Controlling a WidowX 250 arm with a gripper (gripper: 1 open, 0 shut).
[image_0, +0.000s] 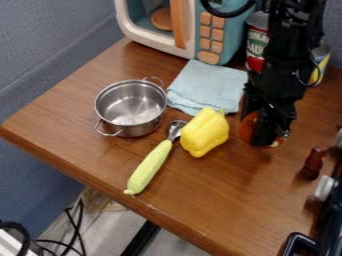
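The black gripper (267, 122) is low over the right side of the wooden table, around a red round object (249, 128) that it mostly hides; whether its fingers are shut on it cannot be told. Just left of it lies a yellow bell pepper (205, 131). A pale yellow corn cob (146, 172) lies further left, with a metal utensil (175, 129) near its upper end.
A steel pot (130, 106) stands on the left. A folded blue cloth (207, 85) lies behind the pepper, near a toy microwave (168, 22) and cans (255, 48). Small bottles (313, 164) stand at right. The table's front left is clear.
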